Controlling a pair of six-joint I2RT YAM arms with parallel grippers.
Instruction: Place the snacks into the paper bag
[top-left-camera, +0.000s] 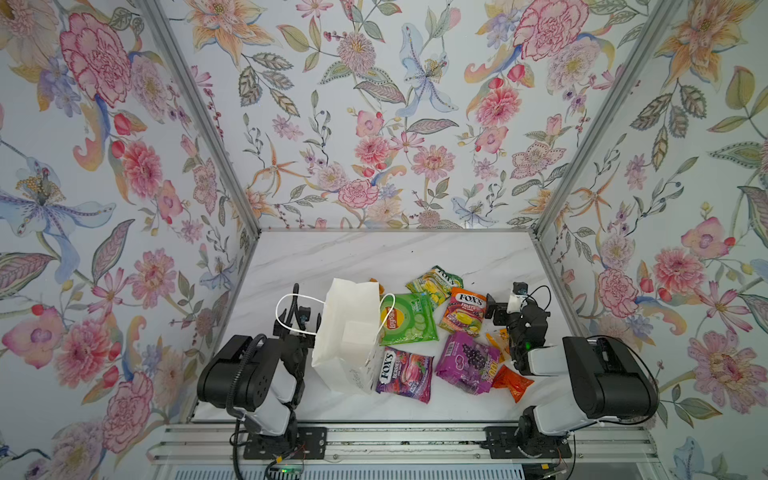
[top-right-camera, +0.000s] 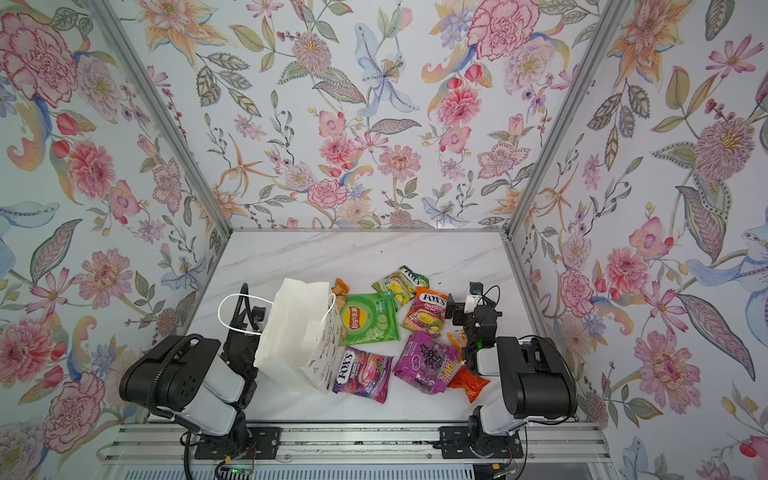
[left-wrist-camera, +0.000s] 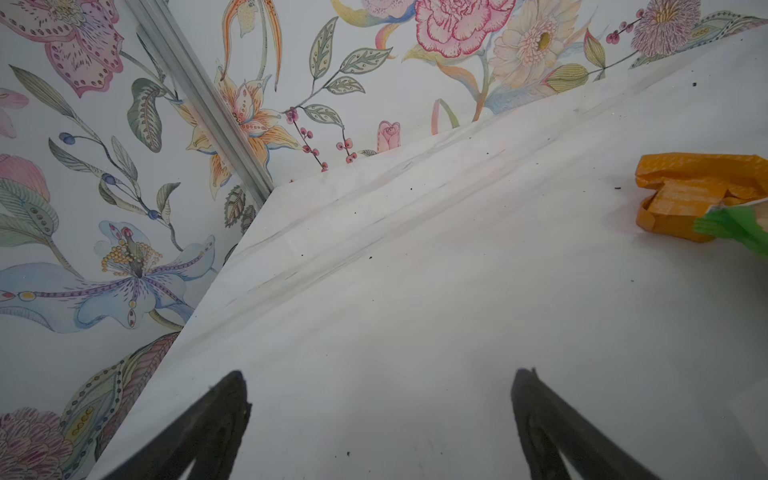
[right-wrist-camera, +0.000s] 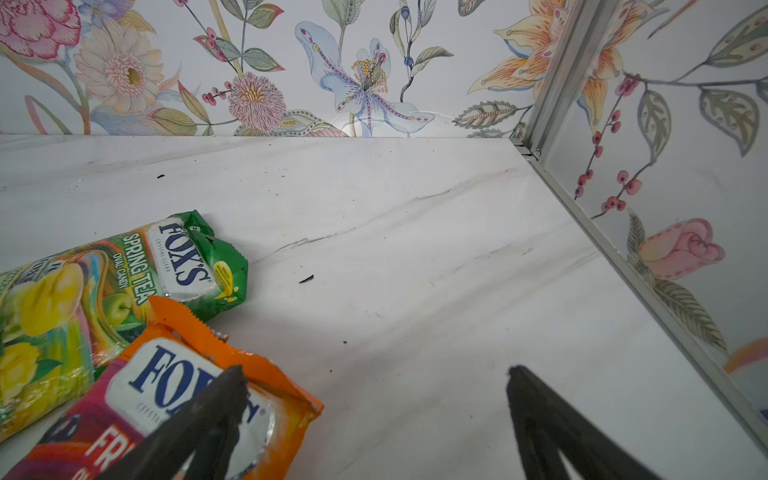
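Note:
The white paper bag (top-left-camera: 344, 352) stands upright with its top open, beside the left arm. Right of it lie a green Lay's bag (top-left-camera: 416, 320), a dark Fox's pack (top-left-camera: 405, 373), a purple grape pack (top-left-camera: 468, 364), an orange Fox's pack (top-left-camera: 463, 310), a green-yellow Fox's pack (top-left-camera: 436, 281) and a small orange-red pack (top-left-camera: 513, 384). An orange wrapper (left-wrist-camera: 680, 196) peeks out by the green bag. My left gripper is open over bare table. My right gripper is open, its left finger (right-wrist-camera: 212, 424) overlapping the orange Fox's pack in view.
White string handles (top-right-camera: 240, 328) stick out from the bag's sides, the left one close to the left arm. A yellow-orange item (top-right-camera: 456, 340) is partly hidden by the right arm. The table's back strip (top-left-camera: 336, 249) is clear; patterned walls bound it.

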